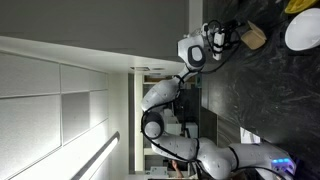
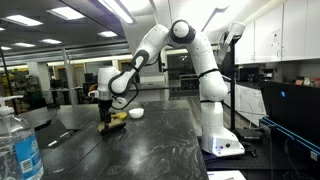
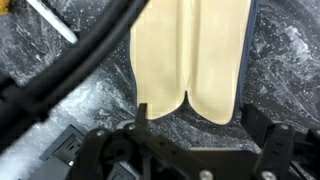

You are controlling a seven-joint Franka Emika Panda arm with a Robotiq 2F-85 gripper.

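My gripper is open in the wrist view, its two dark fingertips well apart. Below and between them lies a tan, two-lobed object (image 3: 165, 65) with a raised middle ridge and a dark rim. Its rounded ends point toward the gripper, and its far part runs out of frame. In exterior view 1 the tan object (image 1: 253, 37) rests on the dark table beside the gripper (image 1: 232, 38). Exterior view 2 has the gripper (image 2: 104, 108) low over the table, above the tan object (image 2: 112, 124). Contact cannot be made out.
A white round dish (image 1: 304, 30) and a yellow dish (image 1: 299, 5) are near the tan object. A thin white stick (image 3: 52, 20) lies at the wrist view's upper left. A water bottle (image 2: 22, 145) stands in front in exterior view 2. Much of the dark tabletop (image 2: 150, 150) is bare.
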